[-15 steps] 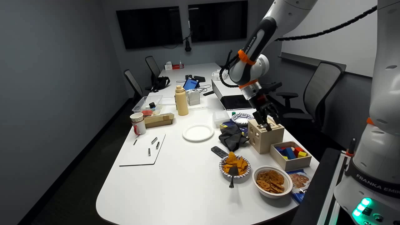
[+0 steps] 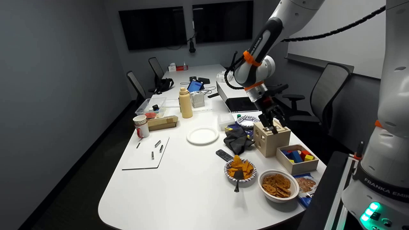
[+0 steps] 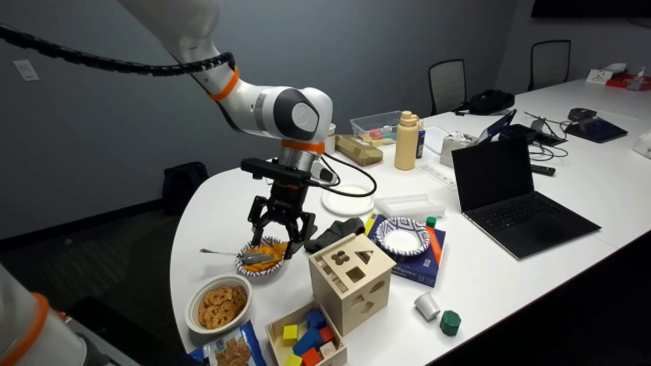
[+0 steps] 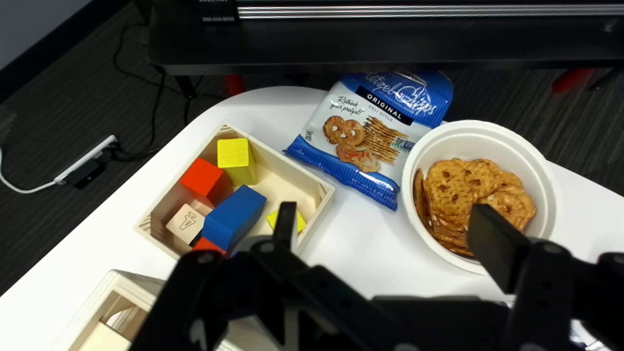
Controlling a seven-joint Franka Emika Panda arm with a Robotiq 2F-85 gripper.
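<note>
My gripper stands open above the table, its two black fingers wide apart and nothing between them. In the wrist view, a white bowl of pretzel chips (image 4: 474, 181) lies beyond the right finger. An open wooden tray (image 4: 292, 169) lies beyond the left finger, holding a blue block (image 4: 235, 216), a yellow block (image 4: 235, 159), a red block (image 4: 204, 180) and a few more. Between tray and bowl rests a blue pretzel bag (image 4: 374, 131). The wooden shape-sorter box (image 3: 352, 280) stands beside the tray, with cut-out holes in its top and side.
A patterned bowl of orange chips (image 2: 240, 170) with a spoon (image 2: 237, 180) sits near a remote (image 2: 224, 155) and a dark cloth (image 2: 238, 141). A white plate (image 2: 202, 135) lies mid-table. A grey cup (image 3: 427, 306) and green block (image 3: 450, 323) lie near the edge. The table's front left is free.
</note>
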